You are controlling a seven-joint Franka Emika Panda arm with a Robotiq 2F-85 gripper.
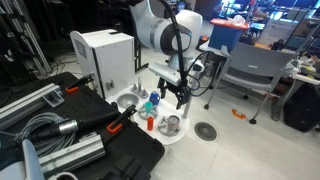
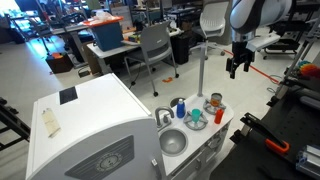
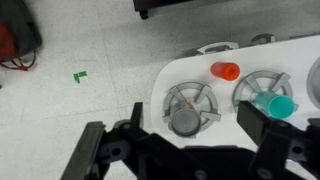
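My gripper [image 1: 183, 98] hangs above the toy kitchen counter [image 3: 222, 129], pointing down. In the wrist view its fingers [image 3: 123, 152] are spread wide, with nothing held. Below and between them, a grey metal cup [image 3: 184, 121] stands on one burner, with a gap of air above it. A teal cup [image 3: 277, 106] sits on the other burner, partly covered by the right finger. Close by stands a red cylinder [image 3: 225, 71]. In the second exterior view, a blue bottle [image 2: 181, 107] is upright near the faucet [image 2: 162, 118].
The sink basin [image 2: 173, 142] lies beside the burners. A white cabinet [image 1: 105, 62] rises at the counter's far end. Black drawers or table parts [image 1: 135, 150] with orange handles flank the front. Bare floor [image 1: 225, 155] lies to the right, below a grey chair [image 1: 257, 65].
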